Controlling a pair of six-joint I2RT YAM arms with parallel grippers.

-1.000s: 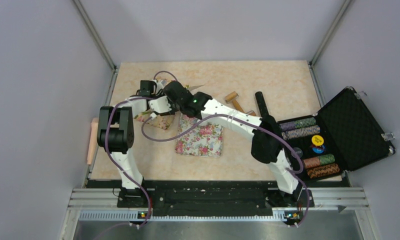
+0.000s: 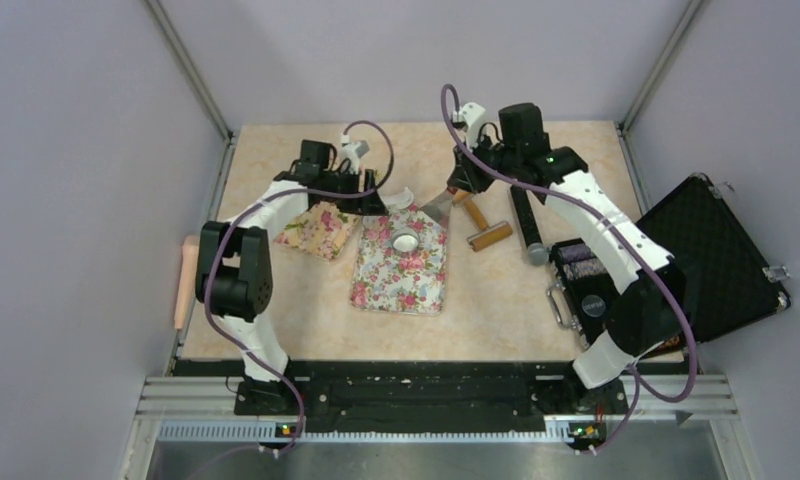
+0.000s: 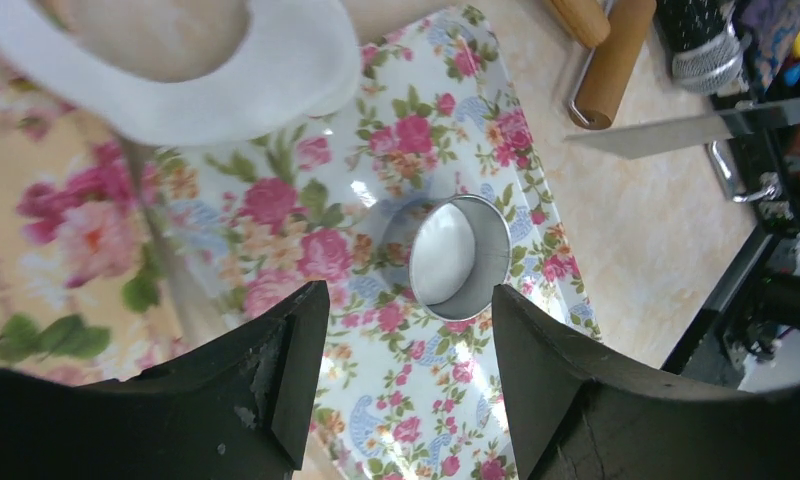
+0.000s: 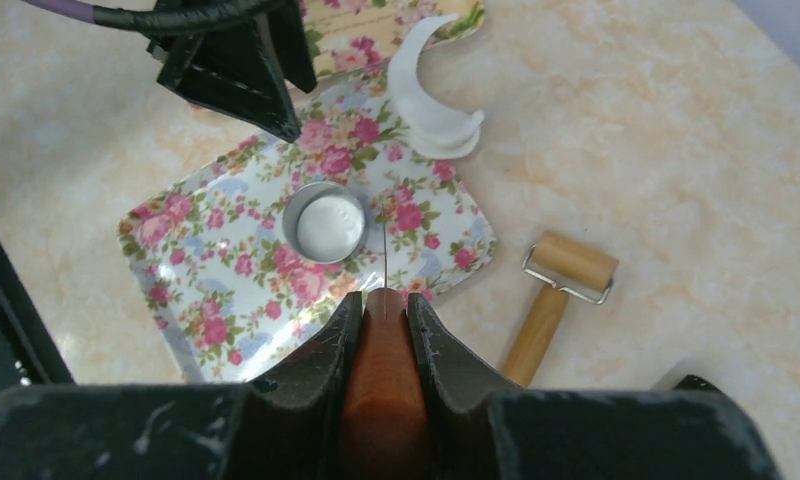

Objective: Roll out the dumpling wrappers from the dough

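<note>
A floral tray holds a metal ring cutter near its middle. A white curved piece, possibly dough, lies at the tray's back edge. My left gripper is open above the tray's back left, nothing between its fingers. My right gripper is shut on the wooden handle of a scraper or knife, whose thin blade hangs over the tray's right back corner.
A second floral board lies left of the tray. Wooden rollers, a black cylinder and an open case are to the right. The front table is fairly clear.
My right arm has swung from over the left board to the back right with the bladed tool. My left gripper has moved rightward, over the tray's edge.
</note>
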